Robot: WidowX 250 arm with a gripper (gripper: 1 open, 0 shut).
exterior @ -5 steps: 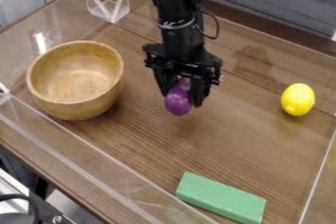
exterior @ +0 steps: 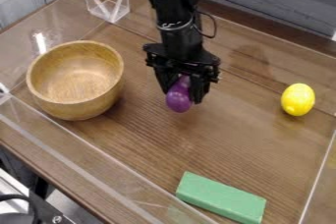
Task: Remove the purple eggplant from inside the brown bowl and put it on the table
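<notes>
The purple eggplant (exterior: 179, 98) is between the fingers of my gripper (exterior: 182, 90), which is shut on it. Eggplant and gripper are to the right of the brown bowl (exterior: 77, 76), over the middle of the wooden table (exterior: 144, 154). Part of the eggplant's top is hidden by the black fingers. Whether its lower end touches the table I cannot tell. The bowl's visible inside is empty.
A yellow egg-shaped object (exterior: 298, 99) lies at the right. Near the front edge is a green block (exterior: 221, 198). A clear plastic stand (exterior: 108, 5) is at the back left. Bare table surrounds the eggplant.
The gripper and eggplant have shifted only slightly, a little downward in the view over the last second. Bowl, yellow object and green block are where they were.
</notes>
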